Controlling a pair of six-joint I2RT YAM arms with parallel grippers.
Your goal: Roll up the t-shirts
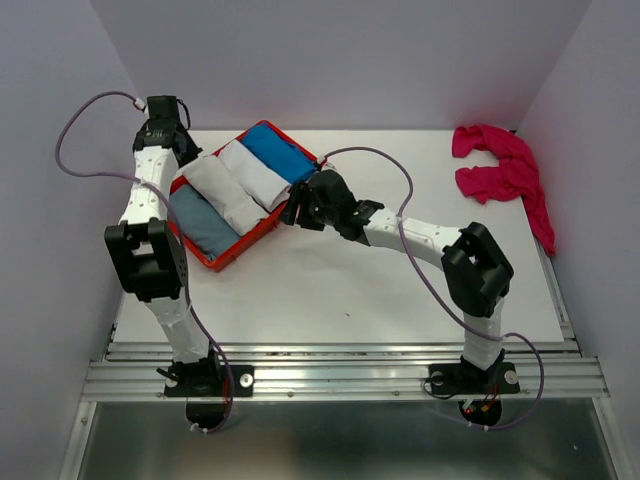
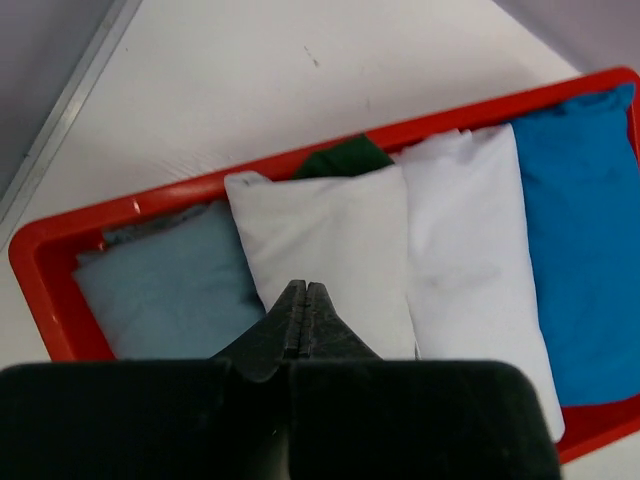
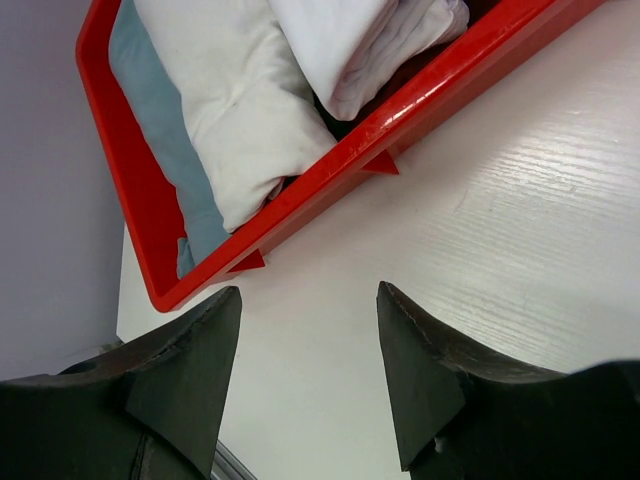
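Observation:
A red tray [image 1: 231,256] holds folded shirts: grey-blue [image 2: 165,290], two white [image 2: 320,240] [image 2: 470,250], blue [image 1: 275,148] and a dark green one [image 2: 340,158], mostly hidden. My left gripper is shut with nothing visible between its fingers, above the tray's left end. My right gripper stands part open and empty beside the tray's near right edge. A crumpled red shirt [image 1: 505,180] lies at the table's right.
The white table [image 1: 390,290] is clear in the middle and front. Grey walls [image 1: 70,250] bound it at the sides and back.

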